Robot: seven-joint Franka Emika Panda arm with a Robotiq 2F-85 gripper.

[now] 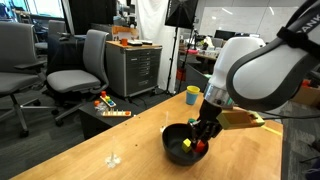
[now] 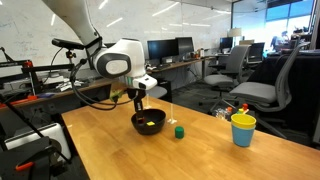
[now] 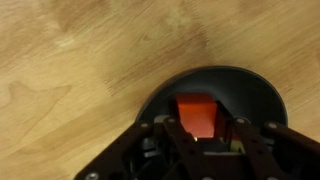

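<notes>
A red block (image 3: 198,114) is between the fingers of my gripper, which is shut on it. In the wrist view the block hangs over the black bowl (image 3: 240,85). From exterior view 1, the gripper (image 1: 205,133) is at the right side of the bowl (image 1: 172,145), with the red block (image 1: 201,146) at rim height or slightly inside. A yellow block (image 1: 187,144) lies in the bowl. Exterior view 2 shows the gripper (image 2: 138,103) reaching down into the bowl (image 2: 149,127), its fingertips partly hidden.
A green cup-like object (image 2: 179,132) stands beside the bowl. Farther off are a yellow and blue stack of cups (image 2: 243,130) and a black box (image 1: 98,118) with colourful items on top. Bare wooden table (image 2: 110,150) lies in front of the bowl.
</notes>
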